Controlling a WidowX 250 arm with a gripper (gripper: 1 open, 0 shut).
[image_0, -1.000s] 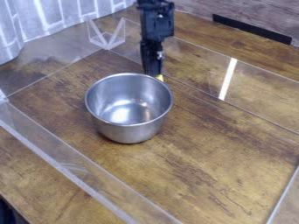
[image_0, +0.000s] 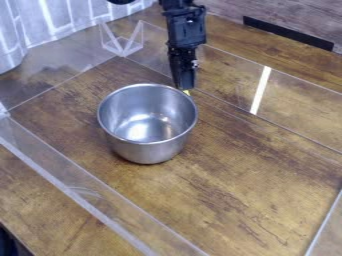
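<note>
A steel bowl (image_0: 147, 130) stands upright on the wooden table, left of centre. Behind its right rim my black gripper (image_0: 186, 82) hangs low over the table, pointing down, its fingers close together and looking shut. A small yellow object (image_0: 187, 92) shows just beneath the fingertips, partly hidden; I cannot tell whether they touch it.
Bare table (image_0: 254, 180) spreads to the right and in front of the bowl. A white streak of glare lies on the clear panel right of the gripper. Clear panels or edges run along the left and far right. A pale curtain (image_0: 40, 25) is at the back left.
The gripper has shifted slightly, moving a little to the right compared with a second ago. The bowl stays in the same place.
</note>
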